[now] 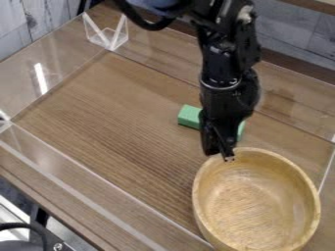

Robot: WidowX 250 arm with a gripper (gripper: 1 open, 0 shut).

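My black gripper [218,145] hangs over the wooden table, just above the back rim of a large pale oval bowl [257,206] at the lower right. It looks shut, with nothing visible between its fingers. A green block [190,117] lies on the table behind the gripper, which partly hides it.
The table [105,137] is bare across the left and middle. A clear plastic piece with white edges [109,31] stands at the back left. Walls border the back right, and dark cables lie at the lower left corner.
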